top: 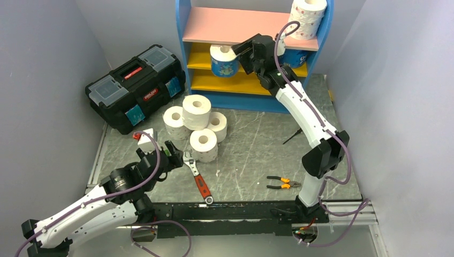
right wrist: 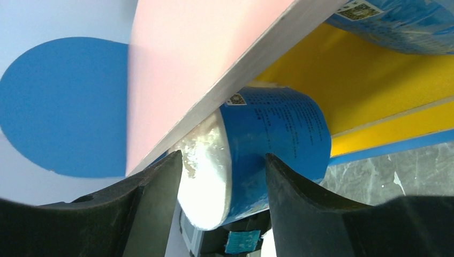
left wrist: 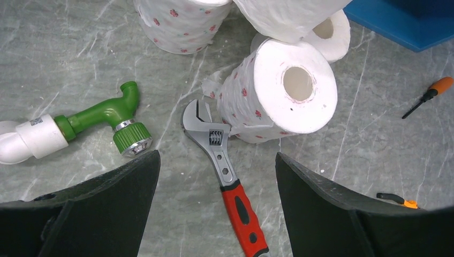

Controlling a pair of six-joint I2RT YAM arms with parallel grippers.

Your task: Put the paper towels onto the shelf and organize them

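A blue-wrapped paper roll (top: 224, 68) is at the front edge of the yellow shelf (top: 250, 83), at its left part, partly under the pink board. My right gripper (top: 244, 56) is at its right side. In the right wrist view the fingers (right wrist: 160, 184) stand apart, with the blue roll (right wrist: 278, 144) just beyond their tips; whether they touch it is unclear. Another blue pack (top: 295, 58) is on the right of that shelf. White paper rolls (top: 204, 145) are clustered on the table, one on top of others. My left gripper (top: 174, 155) hangs open and empty near them.
A floral roll stack (top: 308, 19) fills the pink board's (top: 235, 24) right end. A black toolbox (top: 136, 85), a wrench (top: 199, 179), a green tap (left wrist: 107, 112), pliers (top: 282, 182) and a screwdriver (top: 292, 136) lie around. The table's middle is clear.
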